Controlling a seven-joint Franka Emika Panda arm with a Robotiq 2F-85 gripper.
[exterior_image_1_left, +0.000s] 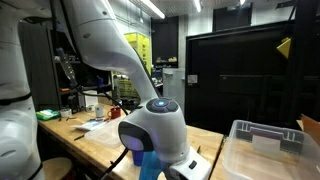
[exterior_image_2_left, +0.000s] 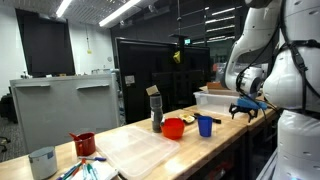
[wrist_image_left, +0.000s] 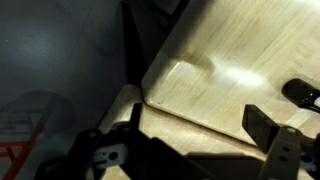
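Observation:
In the wrist view my gripper is open over a pale wooden tabletop (wrist_image_left: 205, 85), its two dark fingers wide apart and nothing between them. A black object (wrist_image_left: 301, 94) with a rounded end lies on the wood at the right edge of that view, only partly in frame. From the second exterior view, the gripper (exterior_image_2_left: 247, 109) hangs by the right end of the table, beyond the blue cup (exterior_image_2_left: 205, 126). The white arm (exterior_image_1_left: 165, 135) hides the fingers in the first exterior view.
A clear plastic bin (exterior_image_1_left: 268, 150) stands right of the arm. Along the table are a red bowl (exterior_image_2_left: 174, 128), a clear plastic lid (exterior_image_2_left: 137, 146), a grey pot (exterior_image_2_left: 43, 162) and a red cup (exterior_image_2_left: 85, 144). The table edge and dark floor (wrist_image_left: 55, 50) lie left of the gripper.

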